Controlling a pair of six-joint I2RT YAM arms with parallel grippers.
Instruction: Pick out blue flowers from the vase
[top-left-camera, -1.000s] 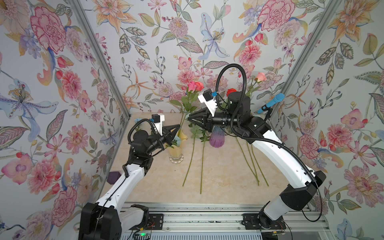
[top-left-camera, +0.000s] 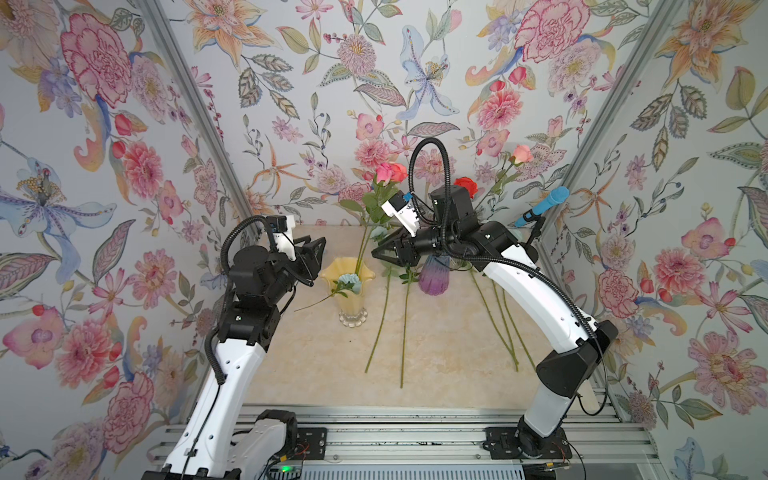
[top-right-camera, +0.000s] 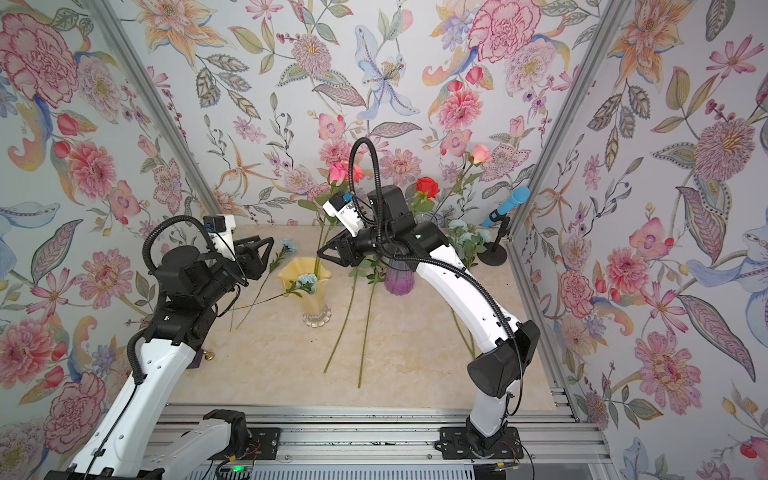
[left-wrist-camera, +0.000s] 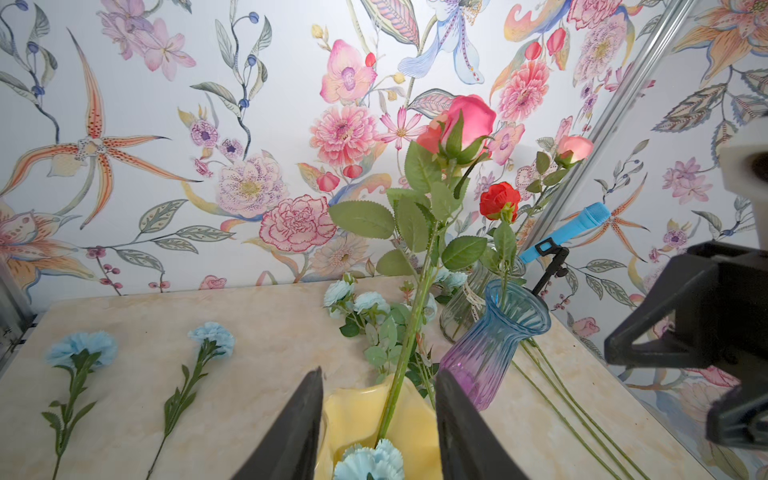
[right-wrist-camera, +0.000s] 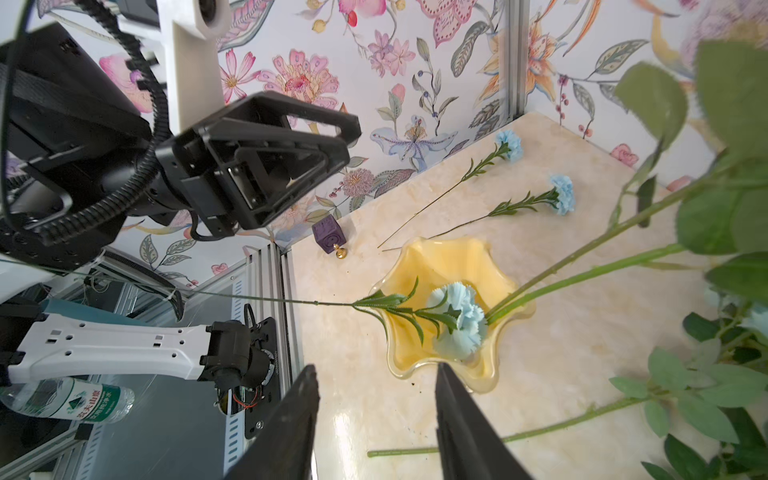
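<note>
A yellow vase holds a light blue carnation whose thin stem reaches out to the left, and a tall pink rose. My left gripper, left of and above the vase, stands open with nothing visible between its fingers. My right gripper, right of the vase beside the rose stems, is open, with nothing held. Two more blue carnations lie on the table at the back left.
A purple vase with red and pink roses stands right of the yellow one. Pale blue flowers, loose stems and a blue device on a stand occupy the right. The front table is mostly clear.
My left gripper has moved left and upward, away from over the yellow vase. My right arm has shifted slightly, its gripper tilting lower.
</note>
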